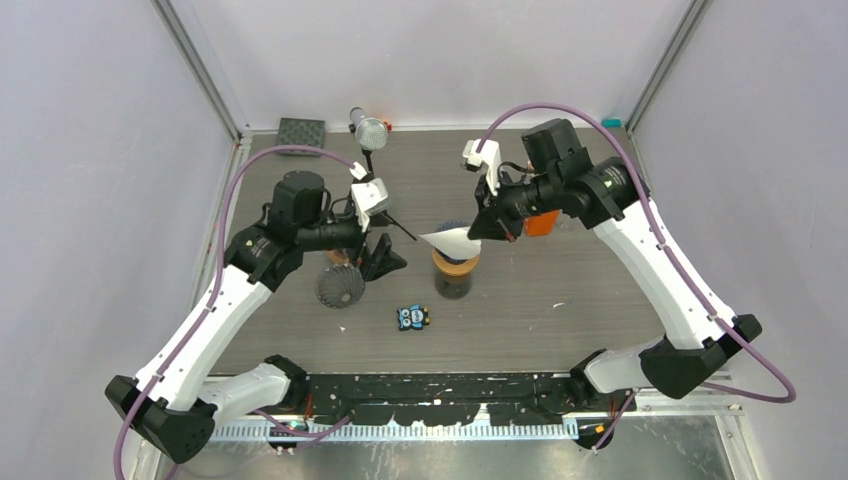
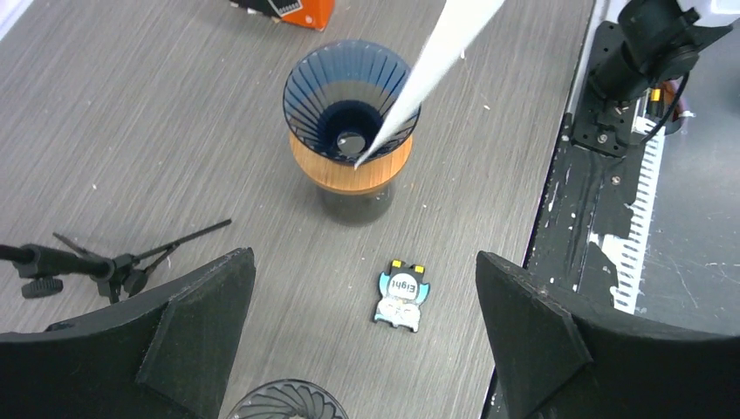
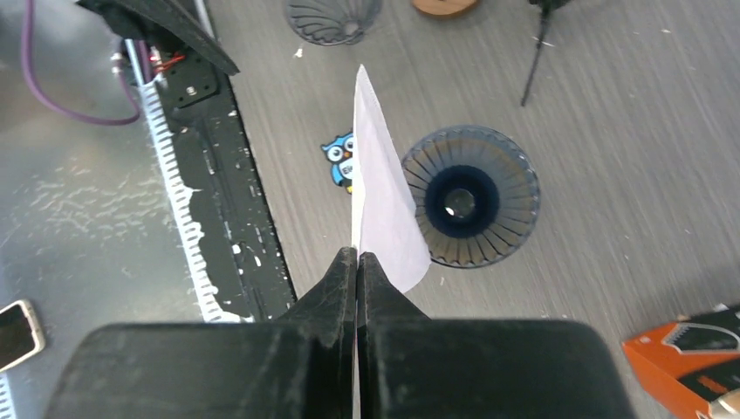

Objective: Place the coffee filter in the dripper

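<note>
A white paper coffee filter (image 3: 384, 201) is pinched at its edge in my right gripper, which is shut on it. In the top view the filter (image 1: 453, 243) hangs over the blue ribbed dripper (image 1: 452, 226), hiding part of it. The dripper (image 2: 345, 100) stands upright on a wooden ring (image 2: 353, 175) above a dark glass jar (image 2: 358, 208). From the left wrist, the filter's tip (image 2: 441, 57) crosses the dripper's near rim. The filter looks folded flat. My left gripper is open with nothing between its fingers, left of the dripper.
An owl figure (image 1: 413, 317) lies in front of the dripper. A clear ribbed dripper (image 1: 340, 286) is below my left gripper. The microphone's black stand (image 2: 113, 272) is at left; the orange filter box (image 1: 541, 222) stands at right. The front right table is clear.
</note>
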